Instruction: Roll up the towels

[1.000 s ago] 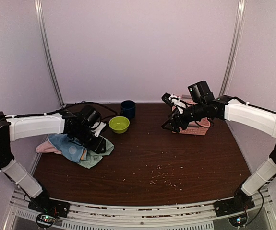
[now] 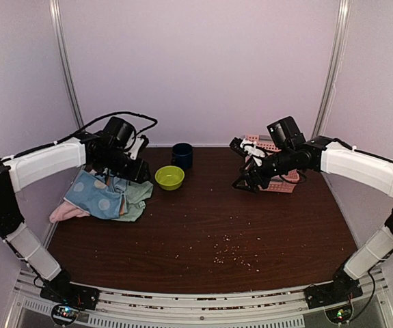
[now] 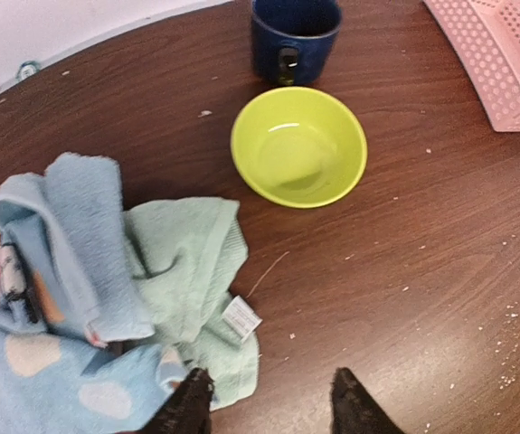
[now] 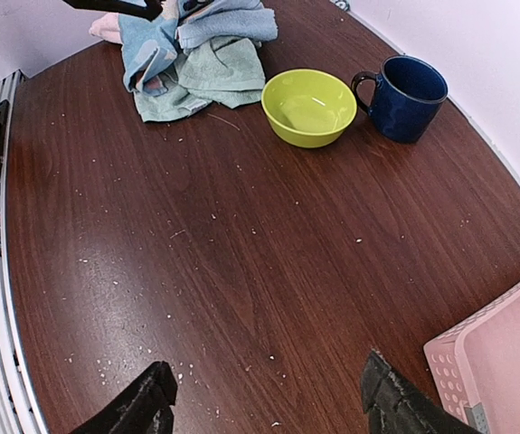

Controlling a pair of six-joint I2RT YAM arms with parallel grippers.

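Note:
A rumpled heap of towels lies at the table's left: a blue towel with pale spots (image 2: pixel 95 195), a light green towel (image 3: pixel 183 271) with a white tag, and a bit of pink towel (image 2: pixel 68 212) poking out at the left. My left gripper (image 2: pixel 140 172) hangs above the heap's upper right side; in its wrist view the two fingers (image 3: pixel 187 404) stand apart, bare wood and some green cloth behind them. At the right, my right gripper (image 2: pixel 246 184) is in front of the pink basket, its fingers (image 4: pixel 151 395) wide apart with only table between.
A yellow-green bowl (image 2: pixel 169 178) sits just right of the towels, with a dark blue mug (image 2: pixel 182 156) behind it. The pink basket (image 2: pixel 281 185) stands at the back right. Small crumbs (image 2: pixel 227 253) dot the front; the table's middle is open.
My left gripper has lifted off the towels toward the back. The green towel's right edge now sits farther left than a second ago. My right arm has barely shifted.

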